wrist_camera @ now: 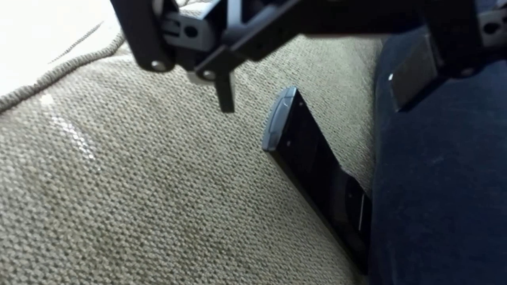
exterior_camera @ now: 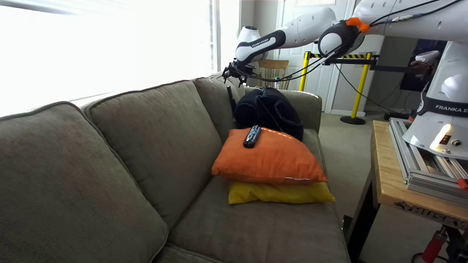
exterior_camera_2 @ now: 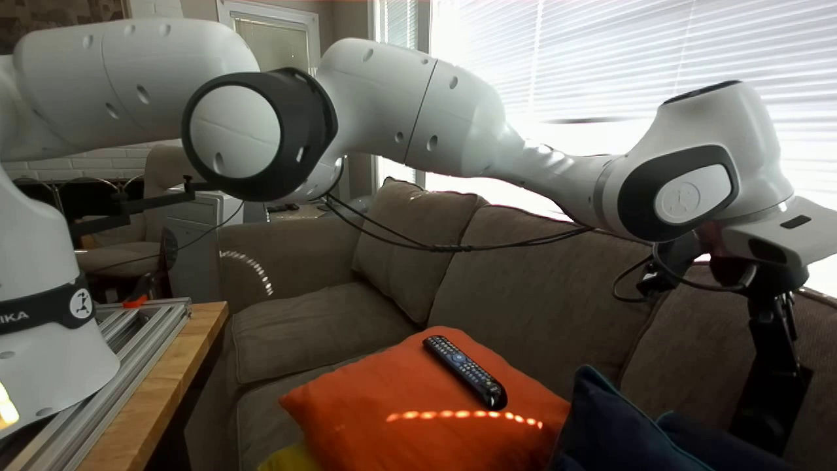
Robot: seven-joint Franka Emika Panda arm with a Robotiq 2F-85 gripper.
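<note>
A black remote (wrist_camera: pixel 319 173) leans on the sofa's back cushion in the wrist view, its lower end against the dark blue pillow (wrist_camera: pixel 442 190). In exterior view 1 this remote (exterior_camera: pixel 230 97) shows as a thin dark strip. My gripper is open above its upper end, one finger to either side in the wrist view, with nothing held. From exterior view 1, the gripper (exterior_camera: pixel 233 81) hangs over the sofa's far end, just above that strip. A second remote (exterior_camera_2: pixel 464 370), with buttons facing up, lies on the orange pillow (exterior_camera_2: pixel 361 400).
Under the orange pillow is a yellow pillow (exterior_camera: pixel 280 193). The sofa back (exterior_camera: pixel 144 118) runs along the window side. A wooden workbench (exterior_camera: pixel 380 175) carries the arm's base. The near sofa seat (exterior_camera: pixel 259 232) is clear.
</note>
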